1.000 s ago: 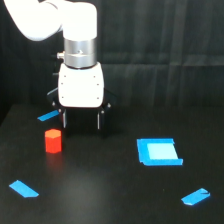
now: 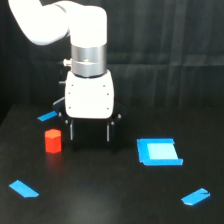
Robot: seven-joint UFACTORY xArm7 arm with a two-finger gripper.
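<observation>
A small red block (image 2: 53, 141) rests on the dark table at the left. My gripper (image 2: 90, 130) hangs to the right of it, under the white hand (image 2: 90, 97). Its two thin dark fingers stand apart, so it is open, and nothing shows between them. The fingers are hard to make out against the black background. At the right lies a blue-edged square (image 2: 144, 158) with a pale middle.
Blue tape strips mark the table at front left (image 2: 23, 188), front right (image 2: 195, 197) and back left (image 2: 47, 116). The dark middle of the table looks clear. A black curtain (image 2: 165, 60) hangs behind.
My gripper has shifted a little to the right and lower in the view. The red block and the blue-edged square have stayed in place.
</observation>
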